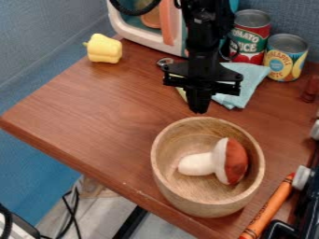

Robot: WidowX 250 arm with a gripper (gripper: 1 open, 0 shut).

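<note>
My black gripper point(197, 103) points down above the table just behind a wooden bowl point(174, 191), near a light blue cloth point(234, 99). Whether its fingers are open or shut is unclear at this size. In the bowl lies a toy mushroom with a white stem point(196, 164) and red cap point(230, 161).
A yellow pepper-like toy point(104, 49) sits at the back left. Two cans point(249, 37) point(285, 59), tomato and yellow, stand at the back right, near a toy appliance point(147, 33). A crayon point(268, 210) and black items lie at the right edge. The left table is otherwise clear.
</note>
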